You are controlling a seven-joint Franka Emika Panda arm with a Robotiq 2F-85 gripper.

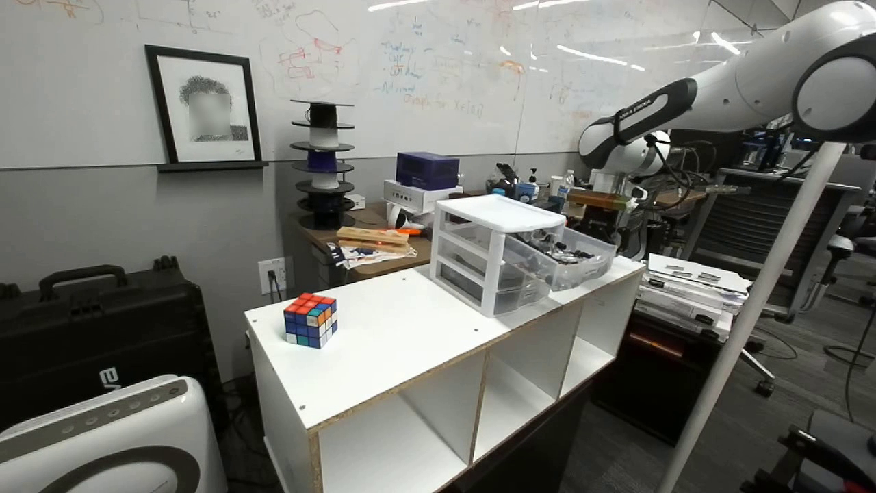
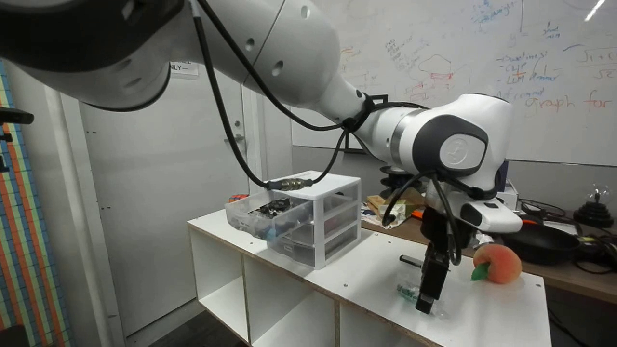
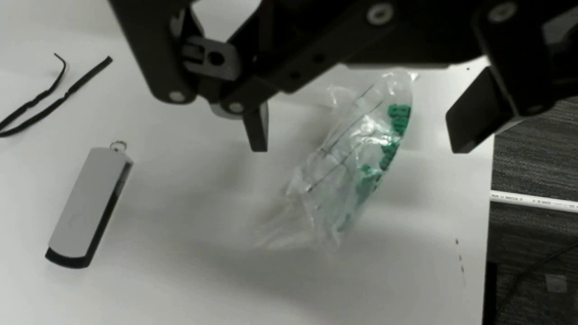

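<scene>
My gripper stands open above the white shelf top, its two fingers wide apart. Below and between them in the wrist view lies a crumpled clear plastic bag with green print or contents along one side. Exterior view 2 has the gripper low over the shelf, close beside the bag; whether they touch I cannot tell. A silver and black USB stick lies to the left in the wrist view. Beyond it is a thin black strap.
A clear drawer unit with its top drawer pulled out and full of small dark parts stands on the shelf. A peach sits near the gripper, and a Rubik's cube at the far end. The shelf edge is close on the wrist view's right.
</scene>
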